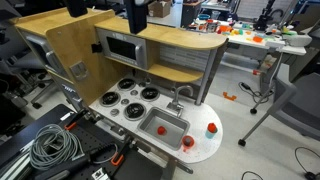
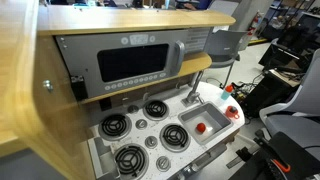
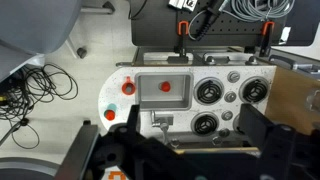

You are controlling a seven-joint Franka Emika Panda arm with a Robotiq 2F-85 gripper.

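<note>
My gripper is high above the toy kitchen in the wrist view, its two dark fingers [image 3: 126, 138] wide apart and nothing seen between them. Below lies the grey sink [image 3: 182, 101] with a small red item [image 3: 166, 87] inside. On the white rounded counter end, left of the sink in that view, are a red-and-blue item [image 3: 129, 88] and another red item [image 3: 110, 115]. Exterior view 2 shows the red item [image 2: 201, 127] in the sink too. Several black burners [image 3: 208, 91] sit beside the sink.
A microwave [image 2: 135, 62] with its door closed stands under a wooden shelf [image 1: 185, 38] behind the burners. The faucet [image 1: 181, 94] rises at the sink's back edge. Coiled cable [image 1: 55, 146] lies by the robot's base. A cluttered table [image 1: 252, 40] and chairs stand farther off.
</note>
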